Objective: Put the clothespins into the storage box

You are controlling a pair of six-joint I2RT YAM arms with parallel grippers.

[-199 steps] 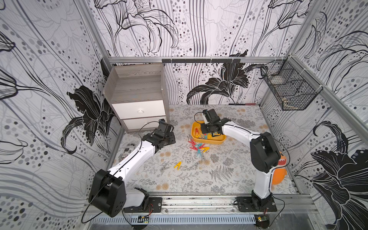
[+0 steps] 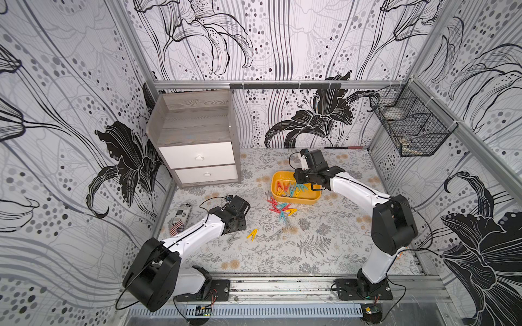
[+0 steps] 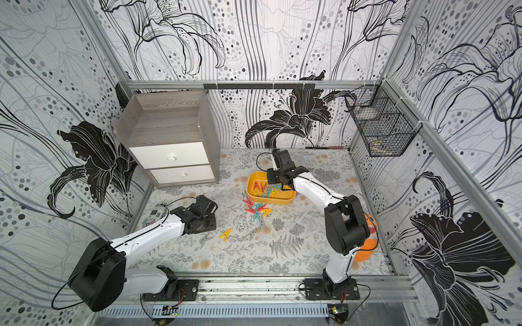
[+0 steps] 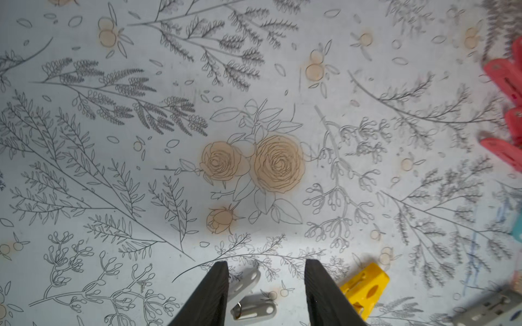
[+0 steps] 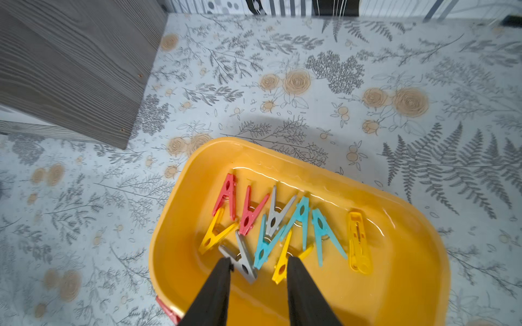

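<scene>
The yellow storage box (image 5: 407, 271) holds several red, yellow, grey and teal clothespins (image 5: 301, 217). My right gripper hangs over it, its fingers apart with nothing seen between them. Outside the box, a pile of clothespins (image 2: 280, 207) lies just in front. My left gripper stands open over the table left of that pile, above a grey clothespin (image 4: 252, 309), with a yellow clothespin (image 4: 364, 288) beside it.
A drawer unit (image 2: 198, 154) stands at the back left, a packet (image 2: 179, 217) on the left edge, an orange object (image 3: 365, 250) at the right. A wire basket (image 2: 413, 125) hangs on the right. The table's front middle is fairly clear.
My left gripper has moved down the view, toward the table's front. My right gripper has risen and moved right over the box.
</scene>
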